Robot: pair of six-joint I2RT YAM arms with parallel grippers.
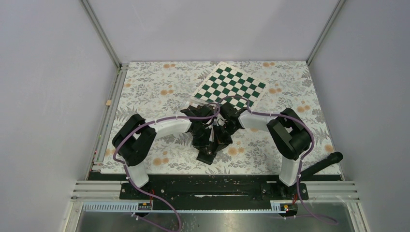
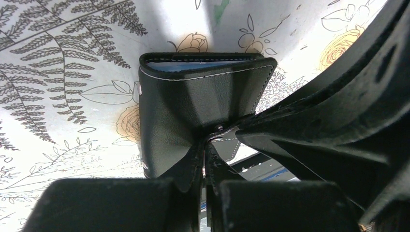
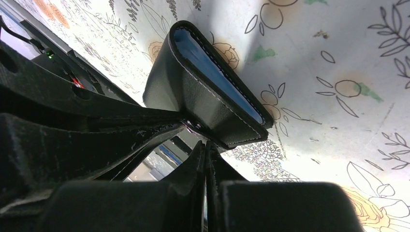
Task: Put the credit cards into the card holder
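Observation:
A black leather card holder [image 1: 206, 158] with pale stitching lies near the table's front edge, below both grippers. In the left wrist view, a light blue insert [image 2: 191, 65] shows inside the holder's opening; from here I cannot tell whether it is a card. My left gripper is shut, its tips against the holder beside the clasp strap. From the other side my right gripper is shut too, its tips at the holder's lower edge. Nothing clearly shows between either pair of fingers. Loose credit cards are not visible.
Behind the arms lies a green and white checkered board [image 1: 230, 86]. A clear item partly covered by the left arm [image 1: 171, 126] sits in front of it. A black cylinder [image 1: 321, 165] rests at the front right corner. Both sides of the table are closed in by pale grey walls.

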